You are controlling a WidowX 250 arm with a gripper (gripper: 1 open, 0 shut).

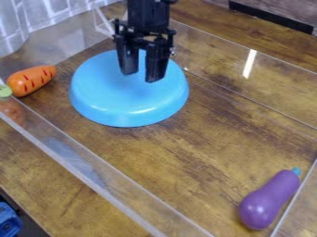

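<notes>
The black gripper (141, 61) hangs over the back part of a round, light blue plate-like disc (129, 96), its two fingers spread with nothing visible between them. An orange toy carrot (32, 80) lies to the left of the disc, by the left edge of the work area. A purple toy eggplant (266, 203) with a teal stem lies at the front right, well apart from the gripper.
The wooden surface (186, 167) is clear in the middle and at the back right. A clear plastic wall (99, 185) runs diagonally across the lower left. A blue object (7, 222) is partly visible at the bottom left corner.
</notes>
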